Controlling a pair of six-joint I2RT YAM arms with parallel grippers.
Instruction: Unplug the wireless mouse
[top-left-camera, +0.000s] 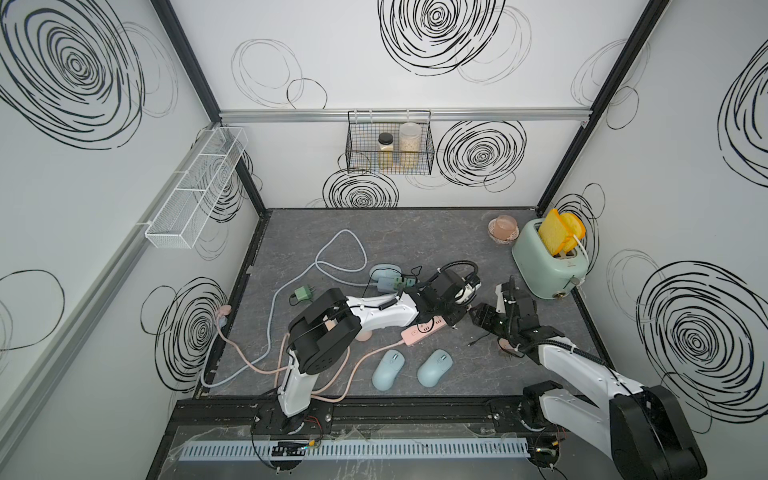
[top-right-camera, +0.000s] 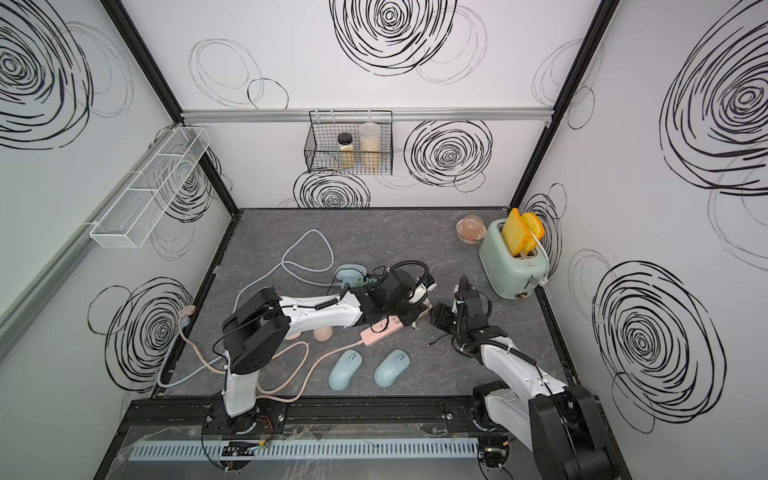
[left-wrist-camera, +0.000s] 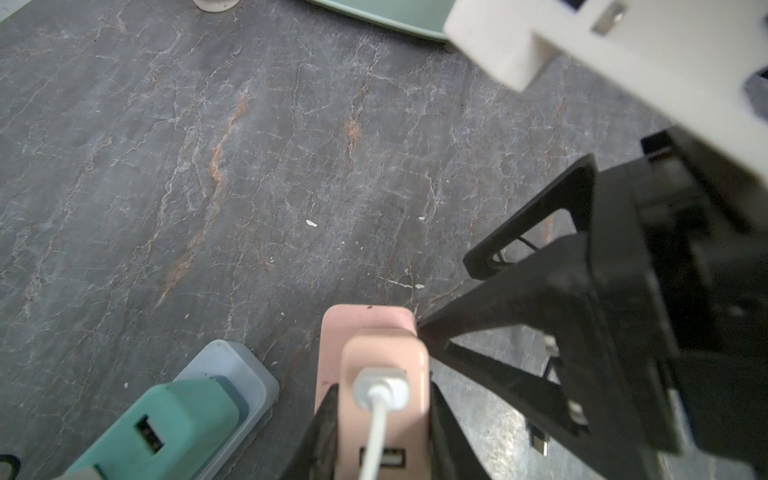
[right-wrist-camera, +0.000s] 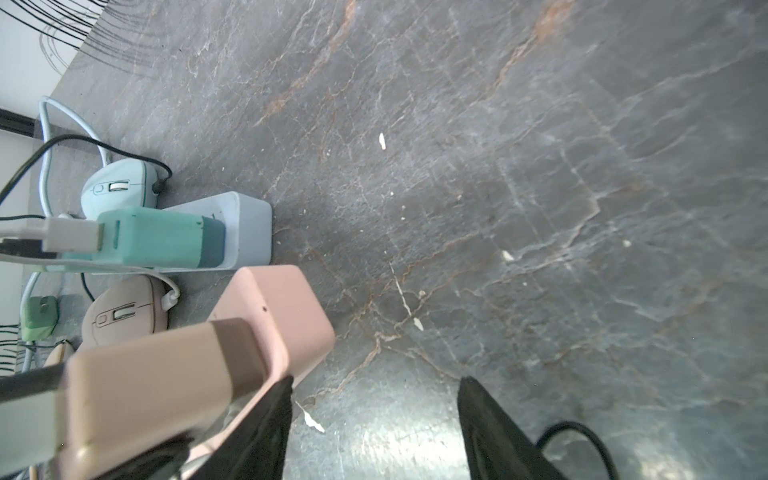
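My left gripper is shut on a pink charger (left-wrist-camera: 417, 425) with a white cable plug in it, at the end of the pink power strip (top-left-camera: 420, 333). My right gripper is part open beside that strip's end, nothing between its fingers; its black body fills the right of the left wrist view. Two pale blue mice (top-left-camera: 388, 370) lie in front of the strip. In the right wrist view, a blue mouse (right-wrist-camera: 118, 188) and a beige mouse (right-wrist-camera: 120, 316) with cables lie by the blue power strip (right-wrist-camera: 246, 232).
The toaster (top-left-camera: 544, 264) with yellow bread stands at the right, a small bowl (top-left-camera: 504, 236) beside it. A green plug (top-left-camera: 301, 293) and loose cables lie at the left. The back of the table is mostly clear.
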